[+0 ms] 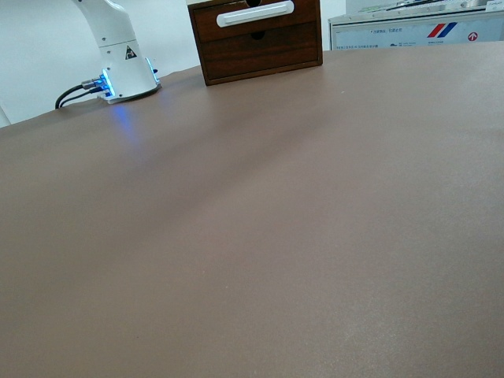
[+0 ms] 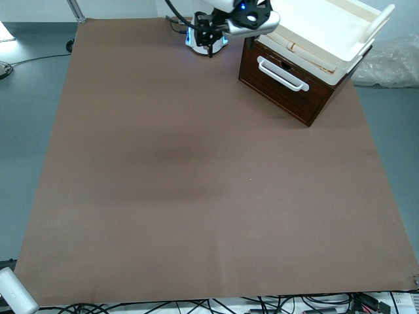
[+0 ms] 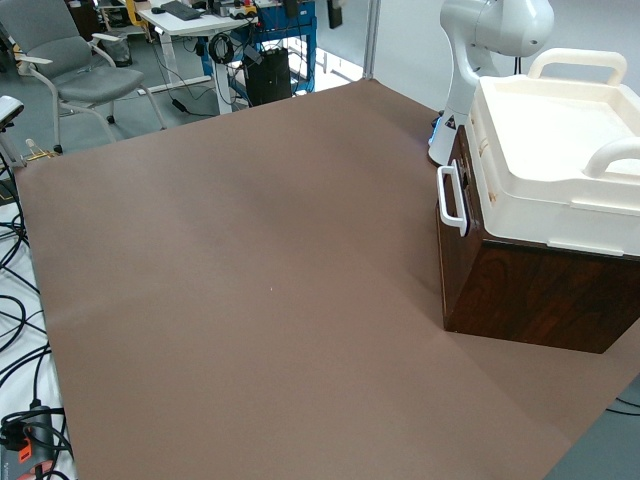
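The gripper (image 2: pixel 230 47) hangs high at the back of the table in the left camera view, beside a dark wooden drawer cabinet (image 2: pixel 281 98) with a white bar handle. Whether its fingers are open or shut is unclear there. A white plastic tray or case (image 2: pixel 324 23) rests on top of the cabinet. The top view shows the cabinet front (image 1: pixel 256 55) and the arm's white base (image 1: pixel 126 75). In the right view the cabinet (image 3: pixel 540 300) carries the white case (image 3: pixel 560 140), with the arm behind it.
The brown tabletop (image 2: pixel 209 190) is bare in front of the cabinet. Cables (image 3: pixel 25 320) and devices line the outside of the near edge. A chair (image 3: pixel 75 75) and a desk stand beyond the table.
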